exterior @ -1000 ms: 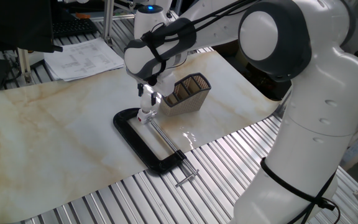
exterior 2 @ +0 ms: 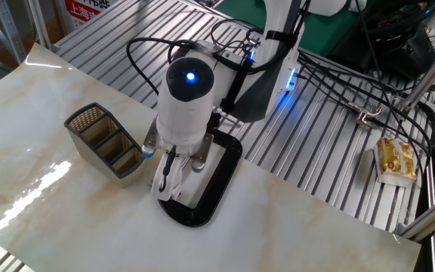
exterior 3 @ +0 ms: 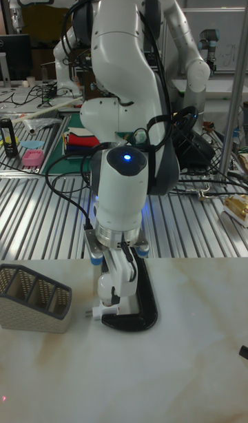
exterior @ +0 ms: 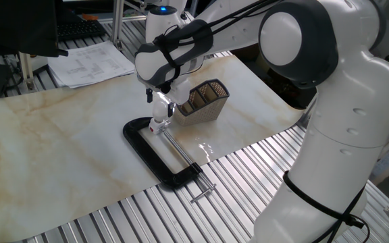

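A black C-clamp (exterior: 145, 155) lies flat on the marbled sheet, its metal screw pointing toward the slatted table edge. At the clamp's far end stands a white object (exterior 3: 117, 279) with a dark strip along it; a small pronged white piece shows at its foot. I cannot tell exactly what it is. My gripper (exterior 2: 173, 158) points down over it and is open. Its blue-tipped fingers (exterior 2: 149, 152) stand on either side of the white object, with visible gaps in exterior view 2. Part of the clamp is hidden behind the arm there.
A beige, dark-rimmed basket with compartments (exterior 2: 106, 143) stands close beside the gripper. Papers (exterior: 90, 64) lie at the back left in exterior view 1. A gold-and-white package (exterior 2: 395, 162) rests on the slats. Much of the marbled sheet (exterior: 46, 162) is bare.
Over the last second my gripper's fingers have spread apart from around the white object. The arm, clamp and basket look unmoved.
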